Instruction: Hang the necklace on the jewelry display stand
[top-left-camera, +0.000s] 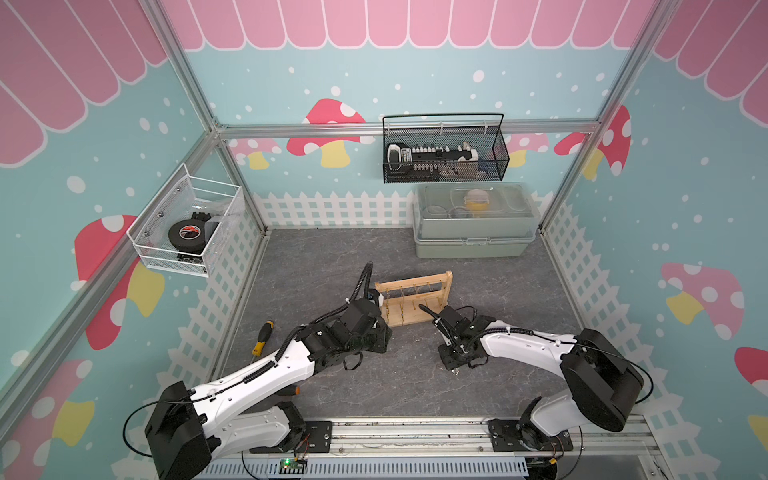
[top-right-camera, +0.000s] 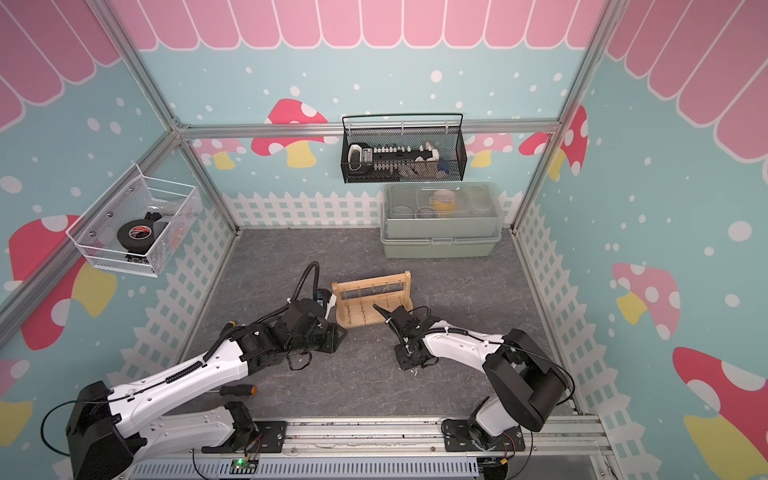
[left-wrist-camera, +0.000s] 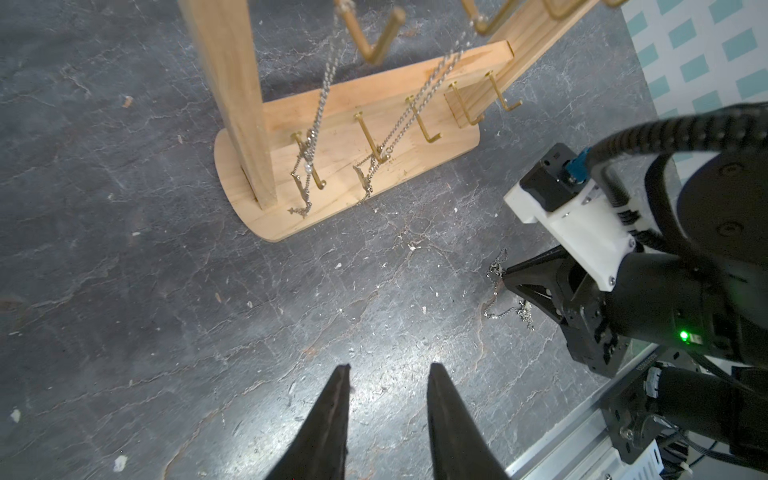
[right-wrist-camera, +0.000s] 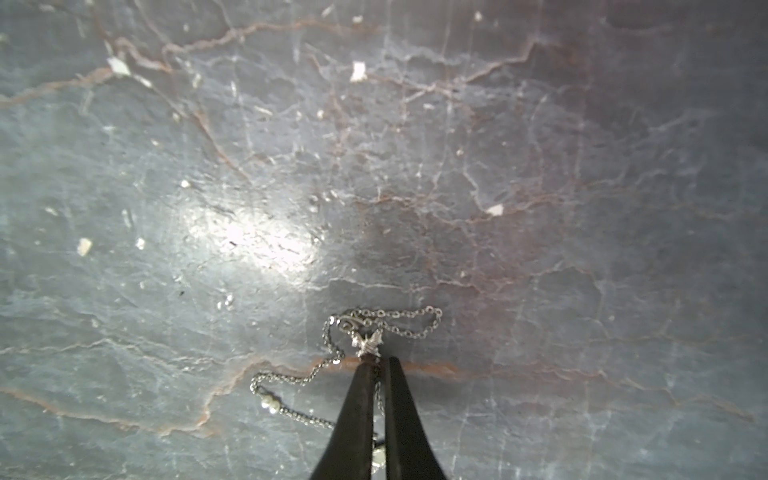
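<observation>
The wooden jewelry display stand (top-left-camera: 413, 297) stands mid-table with brass hooks. Two silver chains (left-wrist-camera: 324, 96) hang from its upper hooks in the left wrist view. Another thin silver necklace (right-wrist-camera: 296, 380) lies loosely looped on the dark table, its small star-like pendant (right-wrist-camera: 367, 344) just beyond my right gripper's tips. The right gripper is down over that necklace with its fingers only a narrow gap apart; a strand of chain shows in the gap, though whether they grip it is unclear. My left gripper is open and empty, in front of the stand.
A yellow-and-black screwdriver (top-left-camera: 262, 339) and an orange-tipped tool (top-left-camera: 289, 390) lie at the left. A green lidded box (top-left-camera: 472, 248) stands against the back wall.
</observation>
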